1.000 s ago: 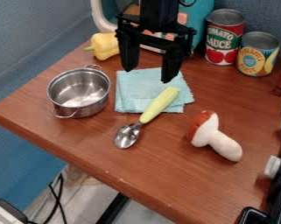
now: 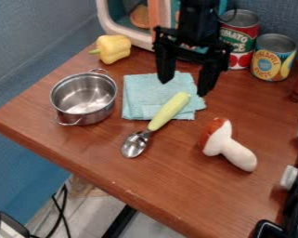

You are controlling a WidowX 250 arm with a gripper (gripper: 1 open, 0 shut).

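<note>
My black gripper (image 2: pixel 186 80) hangs open over the folded light-blue cloth (image 2: pixel 148 92), nothing visible between its fingers. A spoon with a pale yellow-green handle (image 2: pixel 171 107) lies on the cloth's front part, its metal bowl on the wood. To the left stands a steel pot (image 2: pixel 83 98). A white toy with a red patch (image 2: pixel 230 151) lies right of the spoon.
A tomato sauce can (image 2: pixel 238 39) and a yellow can (image 2: pixel 273 59) stand back right, near a teal toy appliance (image 2: pixel 110 11). A yellow object (image 2: pixel 112 48) sits back left. Dark equipment lines the right edge. The front of the table (image 2: pixel 138 195) is clear.
The gripper has moved to the right and a little downward in the view, its fingers now over the right part of the cloth. The objects are unchanged.
</note>
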